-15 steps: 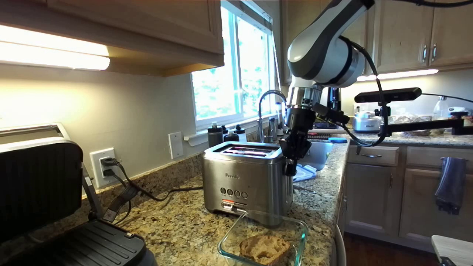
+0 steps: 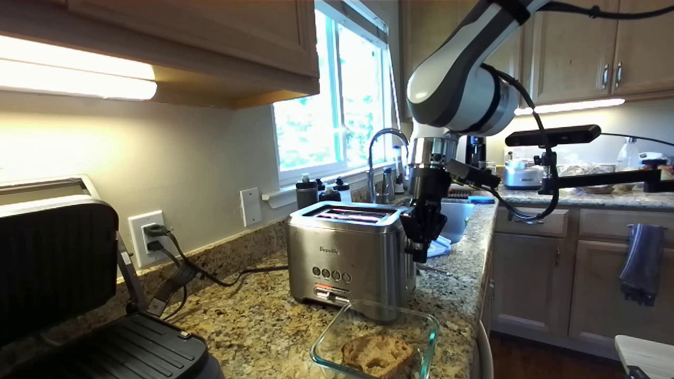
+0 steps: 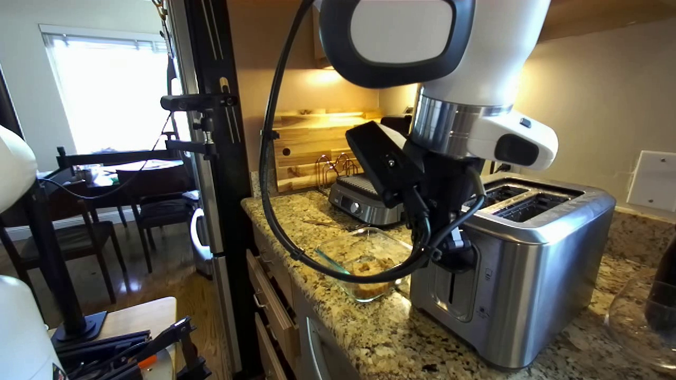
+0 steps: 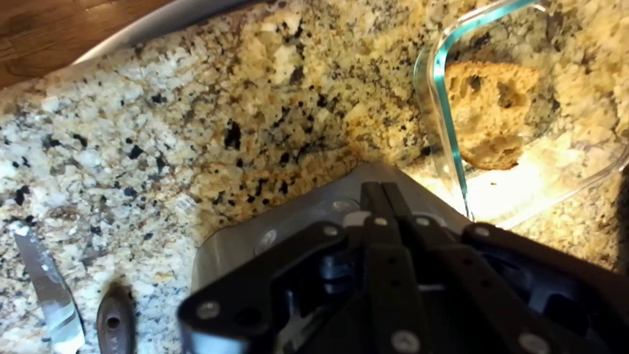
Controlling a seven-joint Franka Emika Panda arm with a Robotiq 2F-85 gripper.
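A brushed-steel toaster [image 2: 347,259] stands on the counter, both top slots [image 3: 532,206] empty as far as they show. Against its narrow end, at the upper part of the lever slot [image 3: 451,288], my gripper points downward. Its two fingers [image 4: 372,206] lie together, with nothing visible between them. The lever's knob is hidden behind the gripper, and contact is hard to judge. A slice of bread [image 2: 377,353] lies in a glass dish [image 2: 431,344] beside the toaster.
An open grill press [image 2: 145,341] occupies the near left of the counter. In the wrist view, a knife blade [image 4: 47,289] and a dark handle [image 4: 115,321] lie beside the toaster. The counter's front edge [image 3: 304,285] is close to the dish.
The gripper has moved down a little along the toaster's end, and the wrist stands more upright. The toaster has shifted very slightly left in exterior view 1. Bread and dish are unchanged.
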